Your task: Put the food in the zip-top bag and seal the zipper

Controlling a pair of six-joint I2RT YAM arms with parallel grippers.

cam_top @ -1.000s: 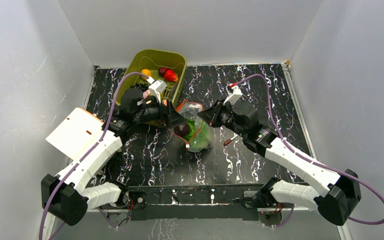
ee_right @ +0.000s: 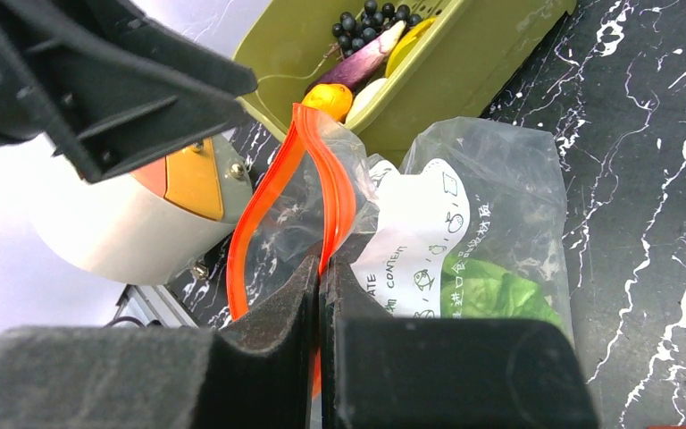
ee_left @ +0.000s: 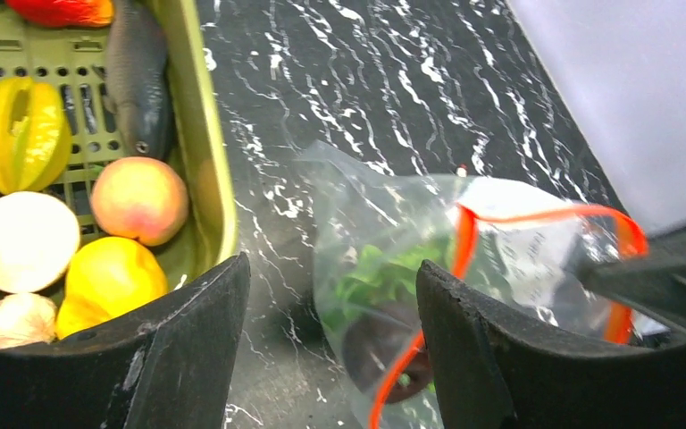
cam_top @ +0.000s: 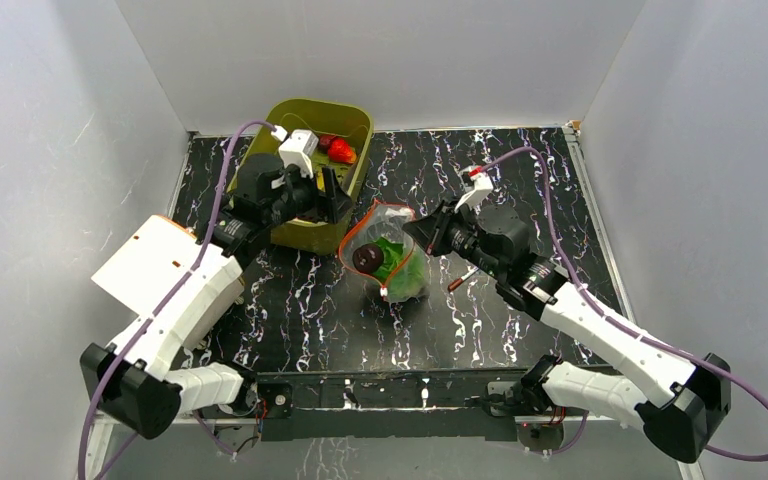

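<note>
The zip top bag (cam_top: 400, 270) with orange zipper stands mid-table, holding a dark round item (cam_top: 368, 258) and leafy greens (ee_right: 491, 290). My right gripper is shut on the bag's orange rim. My left gripper (cam_top: 335, 200) hangs open above the food bin's near edge, left of the bag, nothing between its fingers. In the left wrist view the olive bin (ee_left: 210, 170) holds a fish (ee_left: 138, 89), a peach (ee_left: 138, 201), yellow items and red food; grapes (ee_right: 366, 27) and an eggplant (ee_right: 366, 58) show in the right wrist view.
A white board (cam_top: 140, 270) lies at the left edge. A red-handled tool (cam_top: 460, 280) lies right of the bag, partly under the right arm. The back right and front of the table are largely clear.
My left gripper has risen away from the bag's mouth toward the bin. My right gripper has shifted slightly right, the bag's top with it.
</note>
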